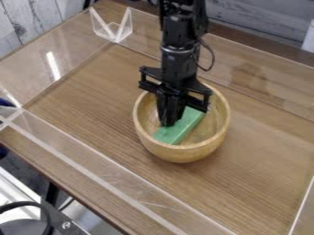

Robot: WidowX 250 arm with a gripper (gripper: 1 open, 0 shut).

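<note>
A tan round bowl (203,150) sits in the middle of the wooden table. Inside it lies a green oblong object (185,127). My black gripper (168,117) reaches down into the bowl over the green object's left part; its tips are dark and overlap, and I cannot see clearly what, if anything, is between them.
A clear plastic item (112,25) stands at the upper left. Black cable or hardware (28,216) is at the lower left corner. The table (68,101) is free left and right of the bowl, with edges at the left and upper right.
</note>
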